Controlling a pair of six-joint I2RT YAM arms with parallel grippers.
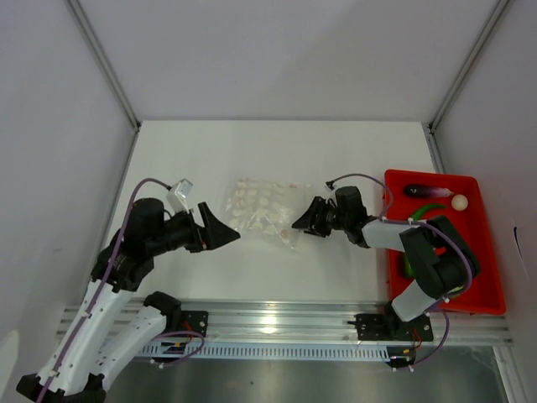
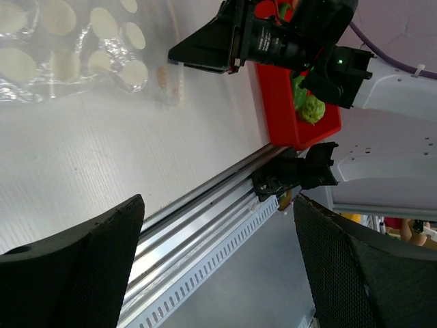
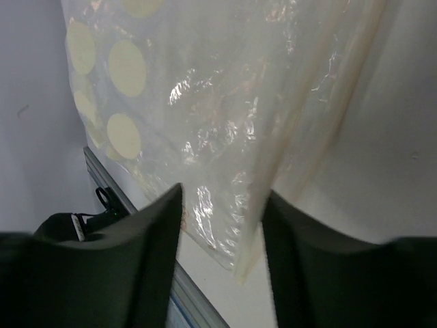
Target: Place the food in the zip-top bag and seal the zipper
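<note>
A clear zip bag printed with pale dots (image 1: 260,206) (image 2: 65,55) lies on the white table. At its right edge my right gripper (image 1: 302,220) straddles the bag's rim, which runs between the blurred fingertips in the right wrist view, the fingers part open. My left gripper (image 1: 210,227) hangs open and empty over the table left of the bag. The red bin (image 1: 491,277) at the right holds a dark eggplant (image 1: 419,191), a long green vegetable (image 1: 432,207) and a pale round item (image 1: 459,202), partly hidden by the right arm.
The table (image 1: 193,151) is bare behind and in front of the bag. Metal rails (image 1: 268,309) run along its front edge. Walls stand on both sides and at the back.
</note>
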